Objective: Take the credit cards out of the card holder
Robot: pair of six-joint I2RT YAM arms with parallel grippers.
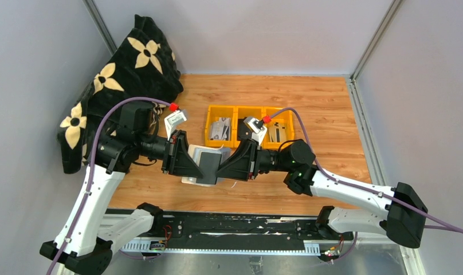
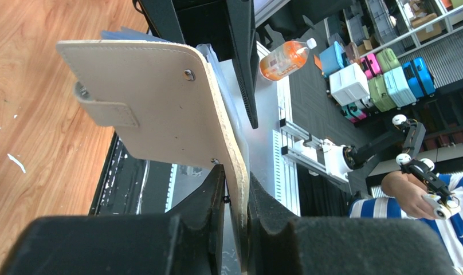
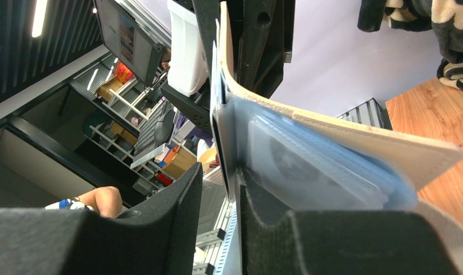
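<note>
A beige leather card holder (image 2: 143, 97) with clear bluish sleeves hangs between my grippers above the wood table. In the left wrist view my left gripper grips its edge near the lower rivet. In the right wrist view my right gripper has its fingertips at the outer edge of the sleeves (image 3: 298, 154), around a thin dark grey card-like piece; how firmly they close on it is unclear. From the top, a grey rectangle (image 1: 208, 169) shows on the holder between both grippers.
Behind the holder, a yellow three-compartment tray (image 1: 214, 110) holds grey and dark flat items. A black patterned cushion (image 1: 126, 63) fills the back left corner. The table's right side is clear.
</note>
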